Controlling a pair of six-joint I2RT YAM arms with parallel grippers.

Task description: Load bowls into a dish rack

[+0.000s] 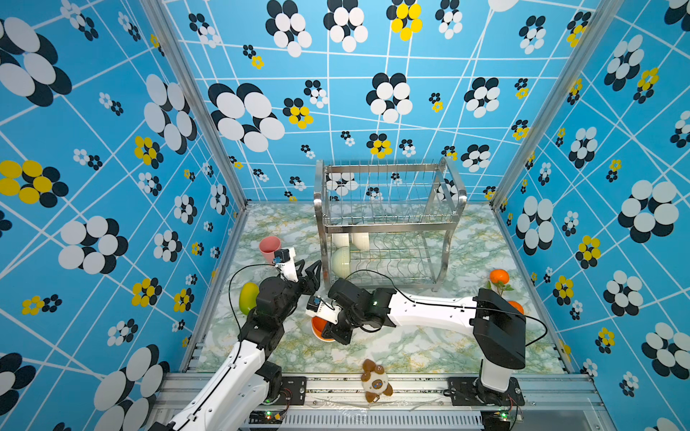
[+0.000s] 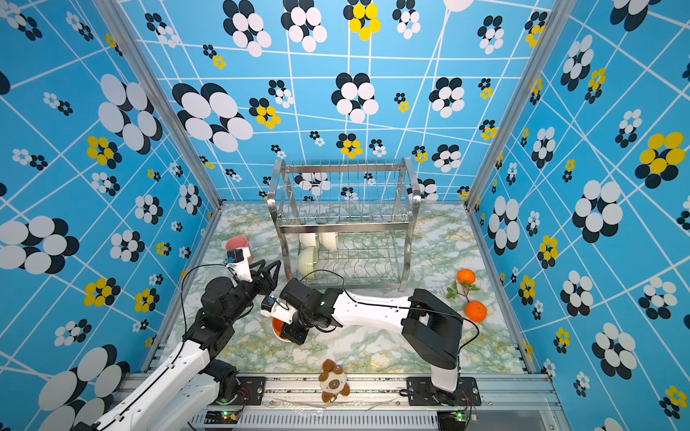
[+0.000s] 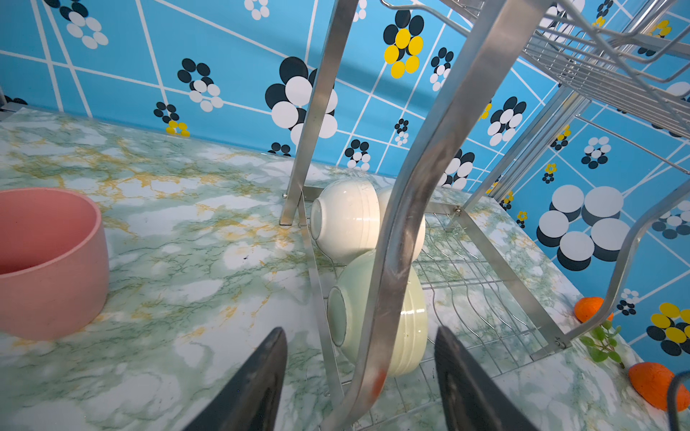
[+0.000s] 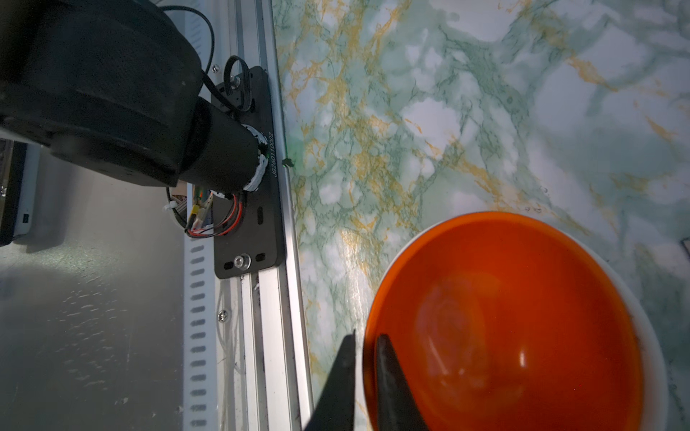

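An orange-lined bowl with a white outside (image 4: 503,323) stands upright on the marble surface. My right gripper has its narrowly spaced fingers on either side of the bowl's near rim; whether they grip it cannot be told. The steel dish rack (image 1: 388,228) has two tiers. On its lower tier, cream bowls (image 3: 348,219) and a pale green bowl (image 3: 409,316) rest on their sides at the left end. Left of the rack, my left gripper is open in front of the rack's front post, holding nothing.
A pink cup-like vessel (image 1: 270,247) stands left of the rack, and a green-yellow object (image 1: 248,296) lies beside the left arm. Oranges (image 2: 466,276) lie at right. A plush toy (image 1: 373,380) sits on the front rail. The rack's upper tier looks empty.
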